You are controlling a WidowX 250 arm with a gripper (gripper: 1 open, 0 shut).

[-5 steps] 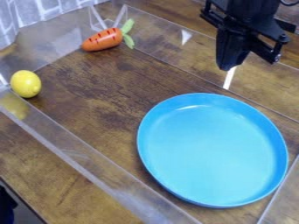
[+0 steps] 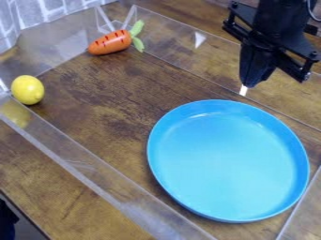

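Note:
The black gripper hangs at the upper right, above and behind a light blue plate; its fingertips point down, shut, with nothing visible between them. A toy carrot with a green top lies at the back left. A yellow lemon rests at the left side of the wooden surface.
Clear plastic walls run round the work area, along the left, the front and across the back. The wood between the lemon, the carrot and the plate is bare.
The gripper has shifted slightly over the last second. The plate, carrot and lemon have not moved.

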